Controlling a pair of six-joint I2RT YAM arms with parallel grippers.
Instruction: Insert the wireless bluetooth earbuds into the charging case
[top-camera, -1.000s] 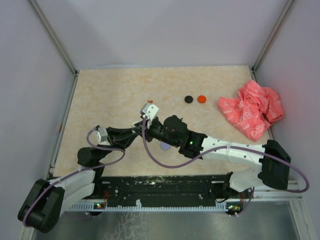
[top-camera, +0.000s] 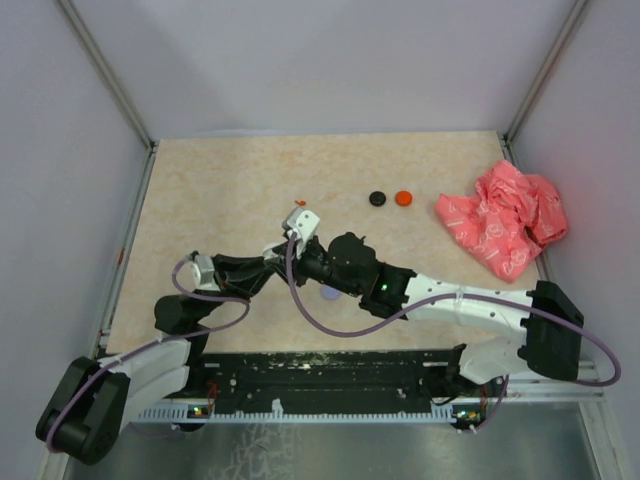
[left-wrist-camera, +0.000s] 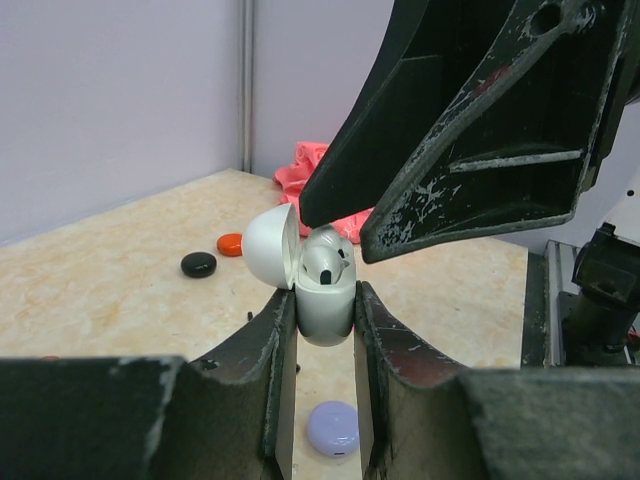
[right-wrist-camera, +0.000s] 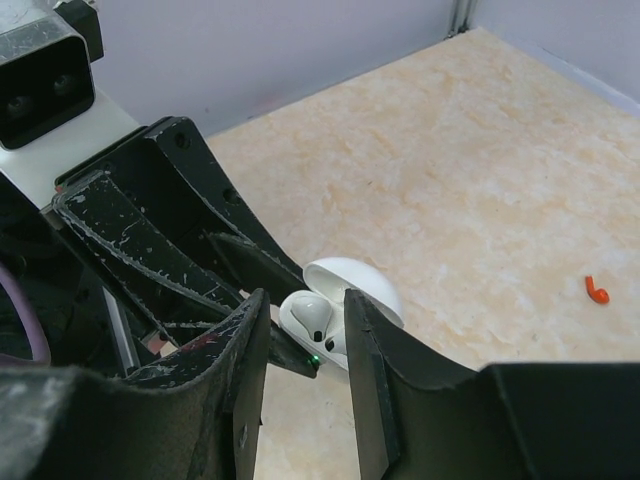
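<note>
The small white charging case (left-wrist-camera: 325, 312) has its rounded lid (left-wrist-camera: 268, 247) raised. My left gripper is shut on the case body, holding it upright above the table. A white earbud (left-wrist-camera: 326, 256) sits down in the case, its head at the opening and dark spots showing. In the right wrist view, the earbud (right-wrist-camera: 304, 313) appears between the parted fingers of my right gripper, with gaps at its sides. A green light (right-wrist-camera: 316, 359) glows on the case front. From above, the grippers hide most of the case (top-camera: 271, 252).
A black disc (top-camera: 377, 198), an orange disc (top-camera: 403, 198) and a pink cloth (top-camera: 505, 220) lie farther right. A small orange piece (top-camera: 300, 203) and a purple disc (top-camera: 331, 292) rest near the arms. The back left of the table is clear.
The left gripper keeps its hold, and both arms look nearly still from above.
</note>
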